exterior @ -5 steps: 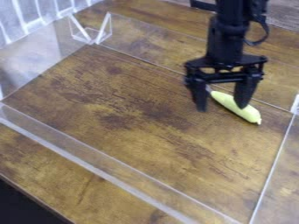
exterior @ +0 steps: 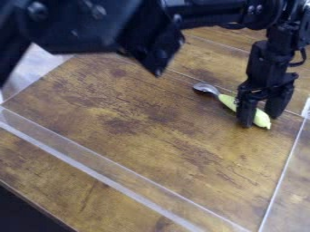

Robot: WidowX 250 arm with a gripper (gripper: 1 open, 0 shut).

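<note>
My black gripper (exterior: 262,107) is down at the right side of the board, open, its fingers over a pale yellow-green elongated object (exterior: 230,101), which is the thick handle of a spoon. A metal spoon's bowl (exterior: 205,88) lies just up-left of that object, which is its handle. The gripper covers part of the yellow-green handle, and I cannot tell whether the fingers touch it.
The wooden surface (exterior: 115,127) is clear in the middle and left, bordered by transparent strips (exterior: 109,178). The dark arm (exterior: 145,27) spans the top of the view and hides the back left.
The gripper has come down and right onto the yellow-green handle, uncovering the spoon's bowl. The arm's dark body now reaches across the top left of the view.
</note>
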